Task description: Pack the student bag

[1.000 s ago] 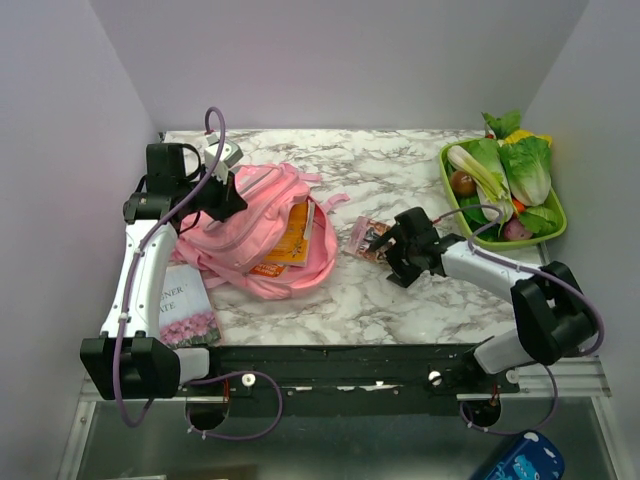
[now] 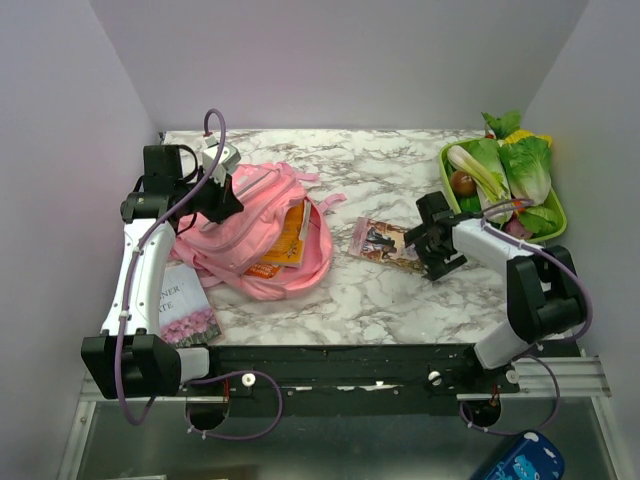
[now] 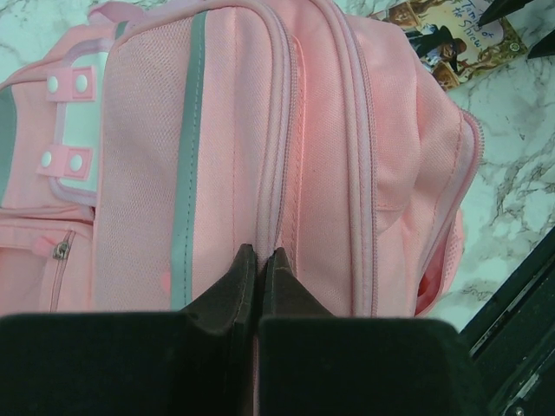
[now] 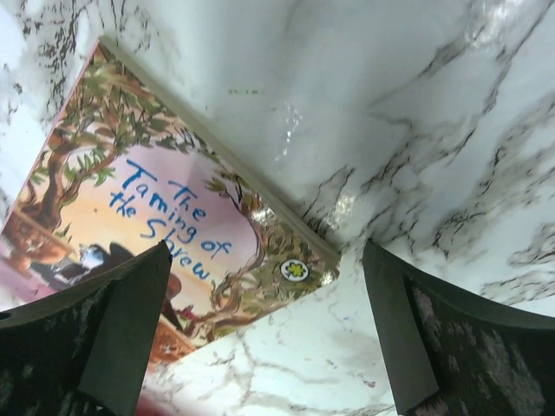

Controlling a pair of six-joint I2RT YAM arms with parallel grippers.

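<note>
The pink bag [image 2: 262, 225] lies on the left of the table, its opening towards the right, with orange books [image 2: 291, 238] inside. At its upper side, my left gripper is shut, with the ridge of a piped seam [image 3: 270, 191] running in between its fingertips. A picture book [image 4: 186, 217], "The Taming of the Shrew", lies flat to the right of the bag. My right gripper stands open over the book's right end; a corner of the cover shows between its fingers, and nothing is gripped.
Another book [image 2: 185, 308] with pink flowers lies left of the bag, partly hidden by the left arm. A green basket [image 2: 447, 170] of vegetables stands at the back right. Bare marble [image 2: 385, 165] lies behind and in front of the picture book.
My right gripper has moved right along the picture book, uncovering more of its cover. The left gripper and the bag have hardly moved.
</note>
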